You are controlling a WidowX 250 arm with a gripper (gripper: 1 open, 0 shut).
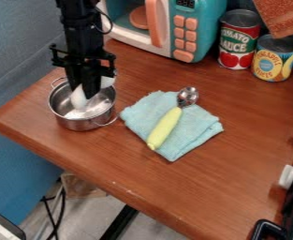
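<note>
My black gripper (89,75) reaches down over a small steel pot (83,114) at the left of the table, with a white object (93,96) at its fingers, partly inside the pot. Whether the fingers are closed on it is hard to tell. A light blue cloth (145,111) lies right of the pot, with a yellow-handled spoon (164,127) on it.
A toy microwave (186,28) stands at the back, beside a tomato sauce can (238,42) and a yellow-labelled can (273,60). A dark appliance (286,197) is at the right edge. The front middle of the wooden table (161,178) is clear.
</note>
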